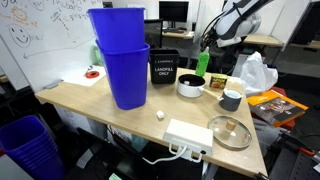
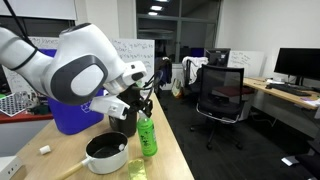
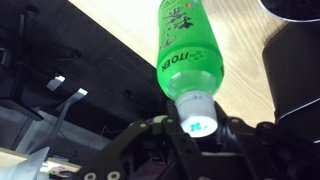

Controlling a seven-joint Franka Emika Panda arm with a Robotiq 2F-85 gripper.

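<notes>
A green bottle [image 1: 202,64] with Ito En lettering is held upright at the far side of the table, next to the black landfill box. In exterior view 2 the white robot arm reaches over to my gripper [image 2: 146,108], which is shut at the top of the bottle [image 2: 148,137]. The wrist view shows the bottle [image 3: 188,50] from its cap end, its white cap [image 3: 197,113] by my gripper. Whether the bottle's base touches the table cannot be made out.
A black landfill box [image 1: 163,68] and a tall blue bin [image 1: 126,75] stand left of the bottle. Nearer are a pot [image 1: 190,85], a yellow packet [image 1: 218,81] and a mug [image 1: 230,100]. A pot lid [image 1: 232,141] and white power strip [image 1: 188,138] lie in front.
</notes>
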